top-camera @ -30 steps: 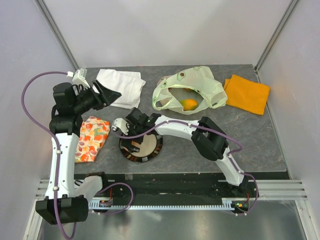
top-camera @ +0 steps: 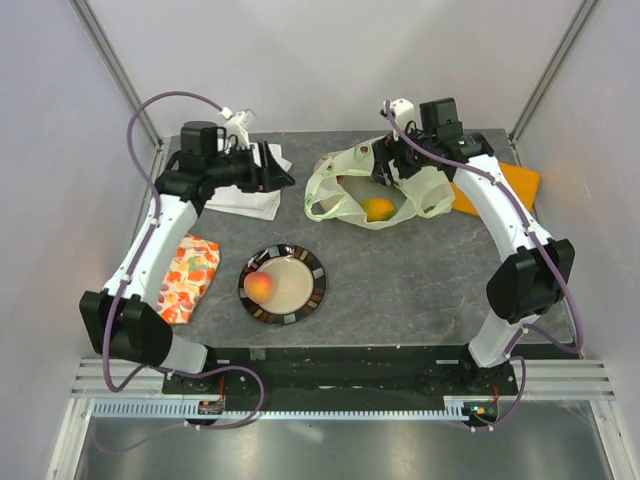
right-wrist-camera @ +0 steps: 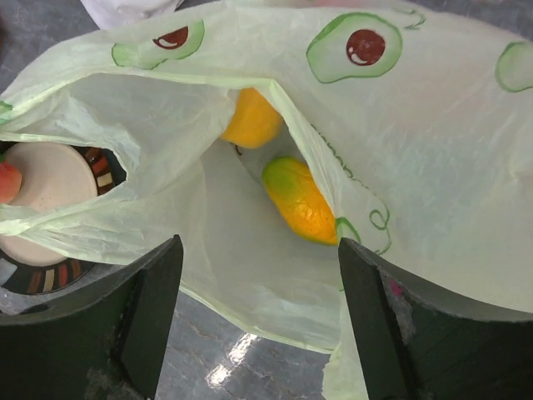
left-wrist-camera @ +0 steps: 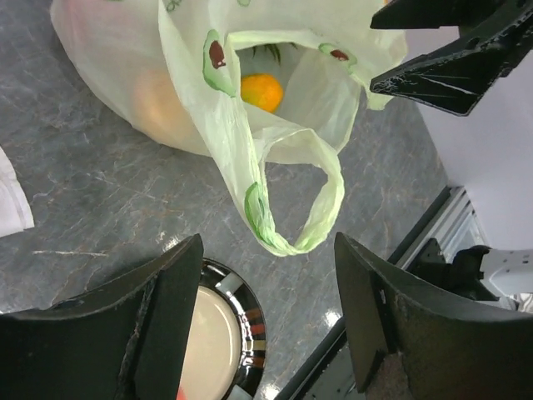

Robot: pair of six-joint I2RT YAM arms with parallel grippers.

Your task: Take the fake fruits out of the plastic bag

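Observation:
A pale green plastic bag (top-camera: 340, 190) with avocado prints lies at the back centre. Inside it, the right wrist view shows a yellow-green fake mango (right-wrist-camera: 300, 200) and an orange fruit (right-wrist-camera: 250, 119). My right gripper (top-camera: 388, 160) hangs over the bag's opening, fingers apart, nothing visible between them. My left gripper (top-camera: 268, 168) stands open just left of the bag, facing its looped handle in the left wrist view. A peach (top-camera: 258, 287) sits on the dark-rimmed plate (top-camera: 312, 297).
A white cloth (top-camera: 245, 203) lies at the back left, a patterned cloth (top-camera: 185, 280) at the left, an orange cloth (top-camera: 520, 190) at the back right. The front right of the table is clear.
My right gripper has moved from over the plate up and right to the bag, uncovering the peach. My left gripper has moved right toward the bag.

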